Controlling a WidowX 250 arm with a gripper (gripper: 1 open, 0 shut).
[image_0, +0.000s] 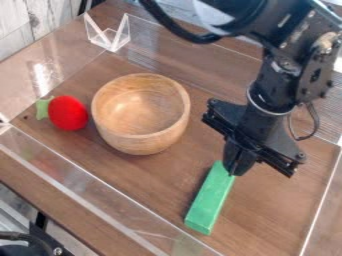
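My black gripper is in the centre right of the camera view, its fingertips just above the far end of a green bar lying on the wooden table. The fingers look close together, with nothing visible between them. A wooden bowl sits left of the gripper, and a red tomato-like object with a green part lies left of the bowl.
A clear V-shaped object stands at the back left. Clear raised edges run along the table's front left and right. Bare table surrounds the green bar.
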